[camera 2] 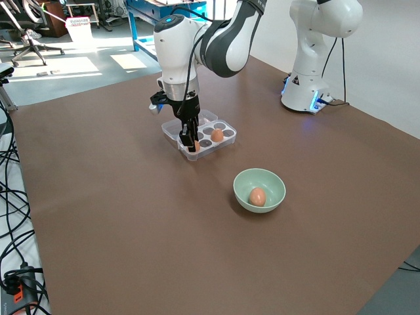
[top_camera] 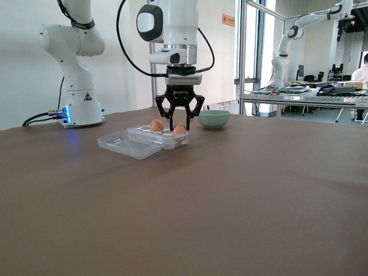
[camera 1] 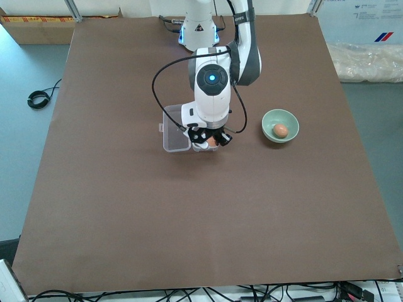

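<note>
My black gripper (top_camera: 179, 125) hangs low over a clear plastic egg carton (top_camera: 130, 146), its fingers apart and reaching down at the egg slots. In the top view one brown egg (top_camera: 157, 126) sits left of the fingers and another (top_camera: 179, 130) stands at them; whether the fingers touch it is unclear. From the left camera the gripper hides much of the carton. A pale green bowl (camera 2: 259, 180) with one brown egg (camera 2: 257, 197) in it sits apart from the carton.
The brown table (camera 1: 208, 220) is clear across its front and sides. The arm's base (top_camera: 84, 109) stands at the back, with cables beside it. Loose cables run along the table's outer edge.
</note>
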